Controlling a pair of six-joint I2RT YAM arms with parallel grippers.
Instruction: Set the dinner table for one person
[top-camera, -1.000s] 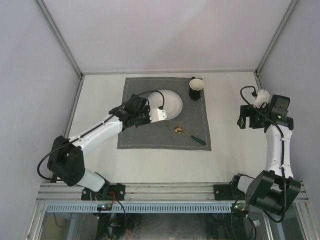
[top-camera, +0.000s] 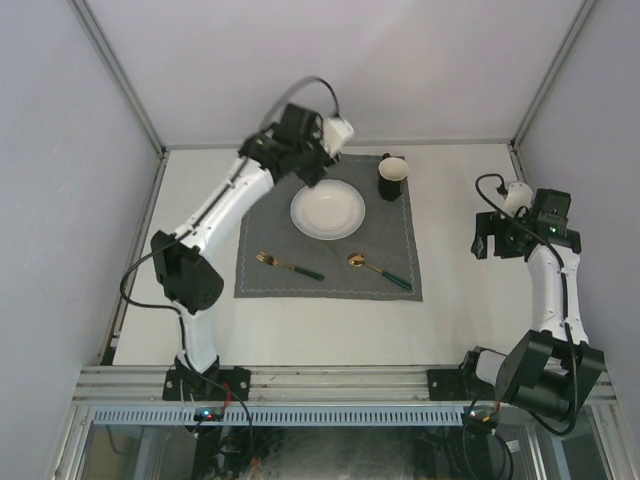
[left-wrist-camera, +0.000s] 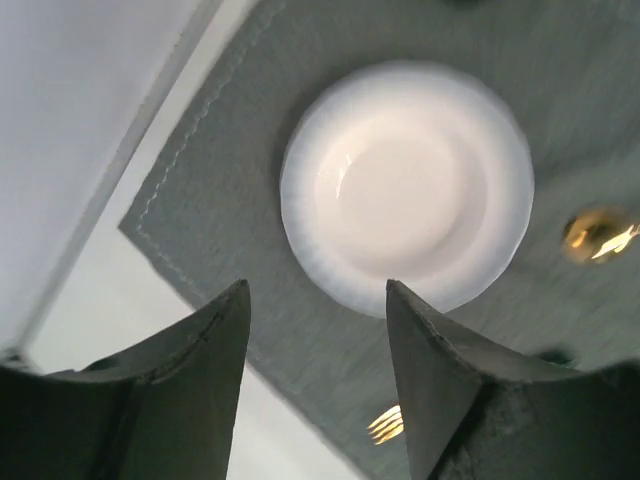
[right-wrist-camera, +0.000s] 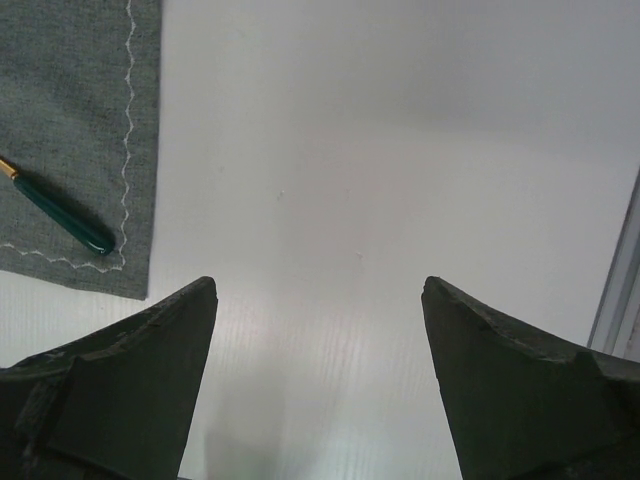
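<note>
On the grey placemat lie a white plate, a fork to its lower left, a spoon to its lower right and a black mug at back right. My left gripper is raised above the mat's back part, blurred; in the left wrist view its fingertips stand apart with nothing between them, the plate below. My right gripper hangs open over bare table right of the mat; its wrist view shows the spoon's green handle at the mat's corner.
The white table is bare either side of the mat. Walls and metal rails bound it at the back and sides.
My left gripper has swung up and toward the back, away from the mat's front, uncovering the fork at lower left. The right arm is nearly still.
</note>
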